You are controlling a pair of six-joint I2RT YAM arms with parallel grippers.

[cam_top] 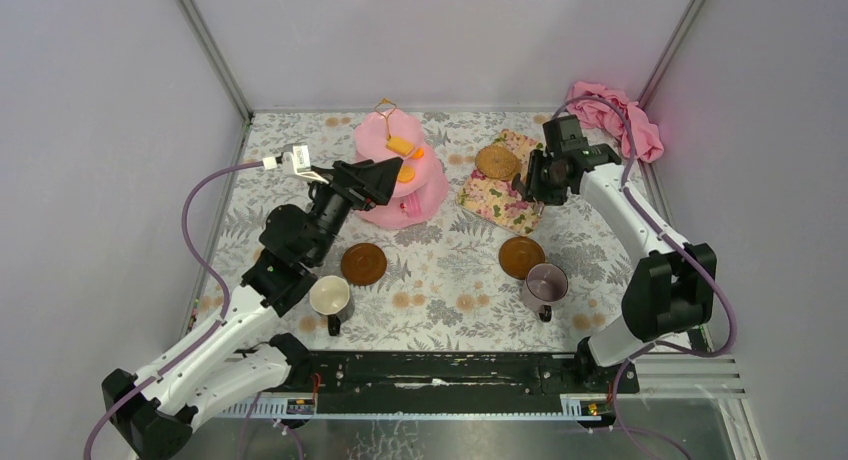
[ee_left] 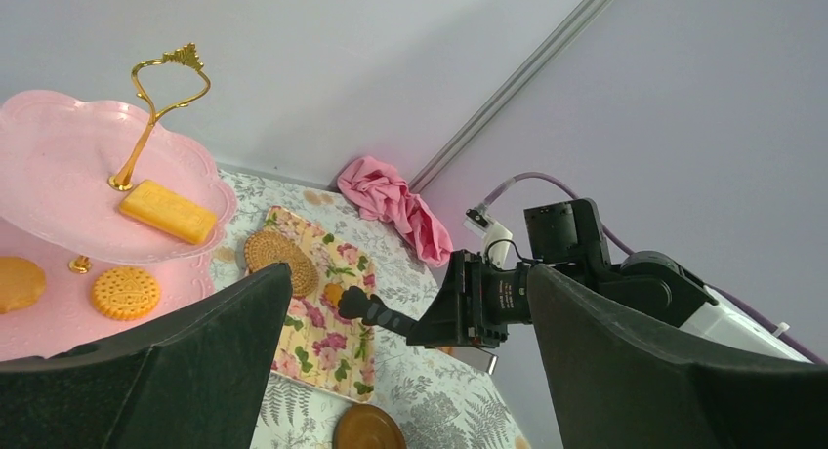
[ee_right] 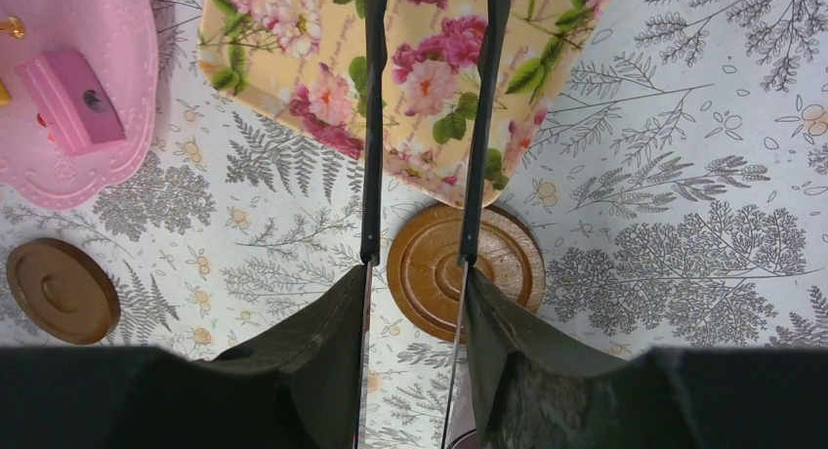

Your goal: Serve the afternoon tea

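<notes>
My right gripper (cam_top: 535, 175) is shut on dark tongs (ee_right: 374, 127) with metal handles, hanging over the floral tray (cam_top: 497, 205); their tips are cut off in the right wrist view. A round woven mat (ee_left: 281, 252) lies on that tray. My left gripper (cam_top: 365, 185) stands open, empty, beside the pink two-tier stand (ee_left: 98, 156), which holds a yellow bar (ee_left: 166, 212) and round biscuits (ee_left: 125, 293); a pink piece (ee_right: 70, 102) sits on its lower tier.
Brown coasters (cam_top: 363, 264) (ee_right: 465, 308) lie in front. A white mug (cam_top: 330, 296) and a grey-purple mug (cam_top: 545, 285) stand near the front edge. A pink cloth (cam_top: 640, 135) lies back right. The middle front is clear.
</notes>
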